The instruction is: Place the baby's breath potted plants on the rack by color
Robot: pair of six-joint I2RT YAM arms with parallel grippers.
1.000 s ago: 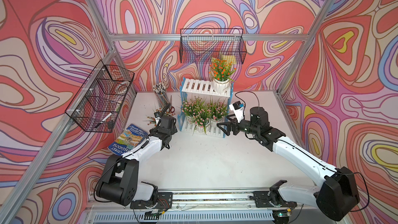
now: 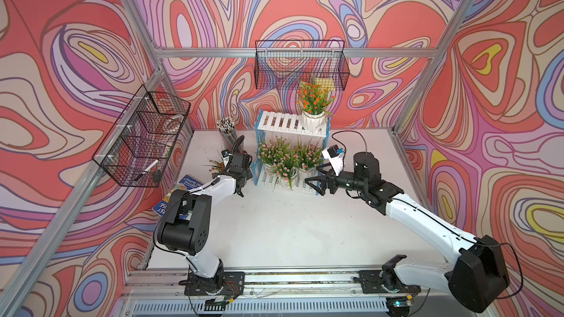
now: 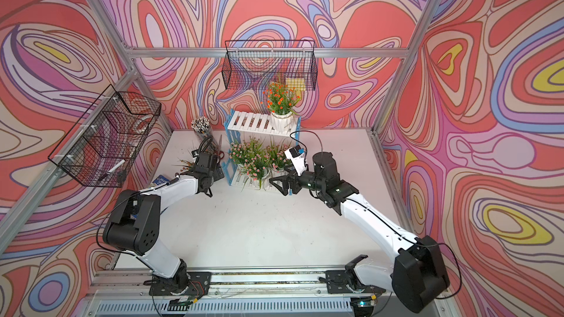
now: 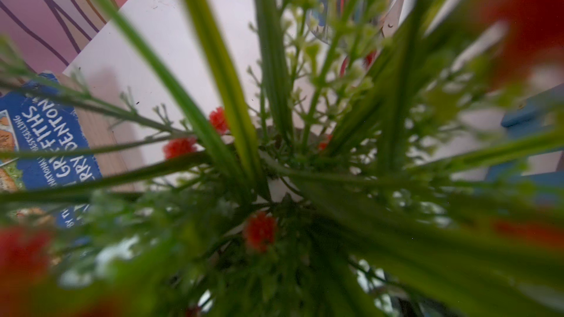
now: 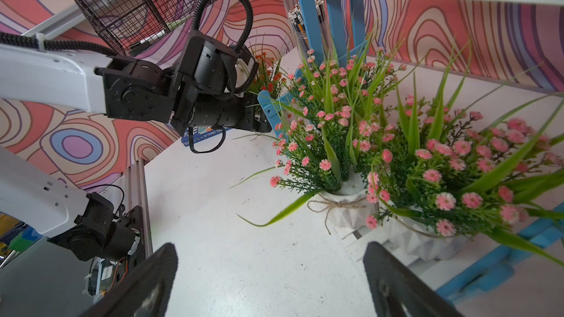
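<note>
A red-flowered plant (image 4: 259,230) fills the left wrist view; its pot is hidden by leaves. My left gripper (image 2: 228,159) is right at this plant, left of the rack, with its fingers hidden. Pink-flowered plants in white pots (image 2: 286,167) crowd the lower shelf of the blue-and-white rack (image 2: 282,122). On the right end of the top shelf stands an orange-flowered plant in a white pot (image 2: 313,118). My right gripper is open and empty, in front of the rack's lower right, its fingers (image 5: 155,276) wide apart.
Left of the red plant lies a blue book (image 4: 50,135). Scissors (image 3: 221,155) and a holder of thin sticks (image 2: 226,129) are near the rack's left side. Wire baskets (image 2: 302,67) hang on the back and left walls. The table's front middle is bare.
The left arm's elbow has swung back and right, now covering more of the book, while its wrist stays near the red plant. The right gripper has shifted slightly left. The shelved plants are unmoved.
</note>
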